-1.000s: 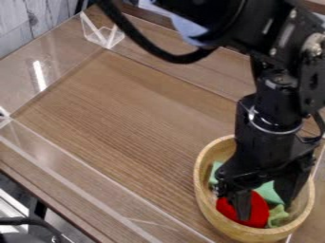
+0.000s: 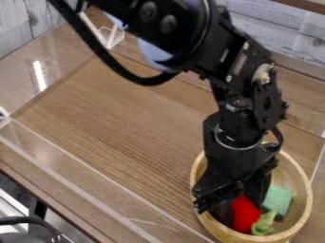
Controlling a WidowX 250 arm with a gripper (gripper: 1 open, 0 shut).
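Observation:
My black gripper (image 2: 235,190) reaches down into a cream-coloured bowl (image 2: 294,177) at the lower right of the camera view. A red object (image 2: 249,214) and green pieces (image 2: 277,201) lie in the bowl under it. The dark fingers overlap the contents, so their opening and anything between them cannot be made out.
The wooden table (image 2: 108,133) is clear to the left of the bowl. A white edge or wall runs along the back, and a dark cable (image 2: 32,228) shows at the lower left corner.
My arm and gripper have moved left over the bowl, the wrist now further toward the bowl's left side. The red and green contents are still in the bowl.

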